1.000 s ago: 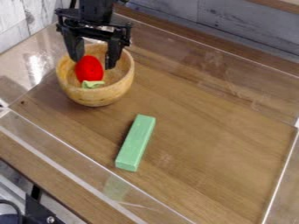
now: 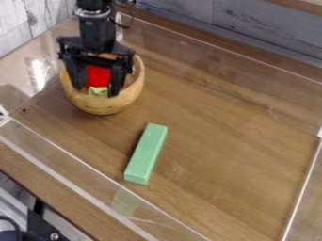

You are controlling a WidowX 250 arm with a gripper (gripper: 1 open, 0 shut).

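My black gripper (image 2: 98, 67) reaches down into a wooden bowl (image 2: 116, 104) at the upper left, its fingers open on either side of a red object (image 2: 98, 77) with a green part beneath it. Whether the fingers touch the red object I cannot tell.
A long mint-green block (image 2: 146, 152) lies below and to the right of the bowl on the wooden table (image 2: 227, 132). The right half of the table is clear. Clear edging runs along the left and right sides, and a grey plank wall stands at the back.
My gripper has moved down into the bowl, around the red object. The bowl and green block look unmoved.
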